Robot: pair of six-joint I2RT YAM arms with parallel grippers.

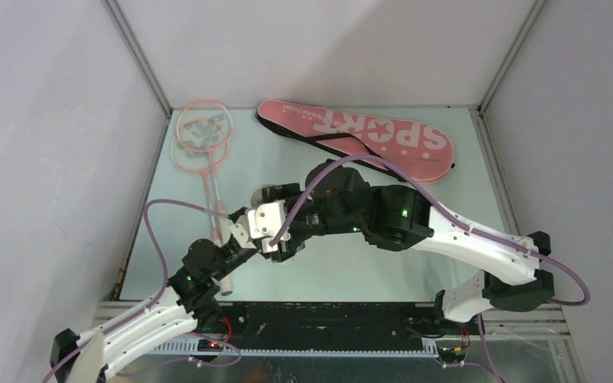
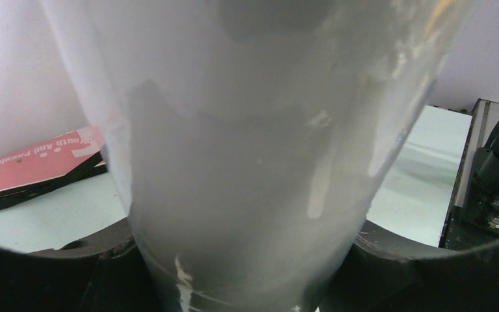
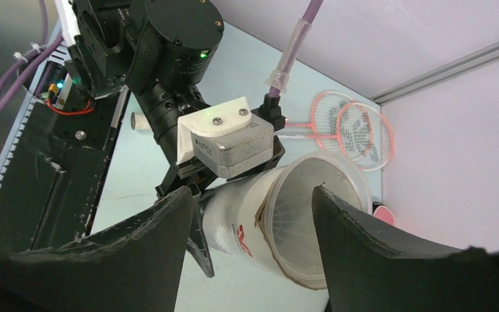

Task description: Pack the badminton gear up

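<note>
A white translucent tube, apparently the shuttlecock tube, is held by my left gripper; it fills the left wrist view and its open rim faces my right wrist camera. My right gripper stands part open at that rim, its fingers at either side of the lower view. From above, the arms hide most of the tube. Two pink rackets lie crossed at the left of the table. The pink racket bag lies along the back, its strap loose on it.
White walls enclose the pale table at back and sides. A dark metal rail runs along the front edge. The front right of the table is clear beneath the right arm.
</note>
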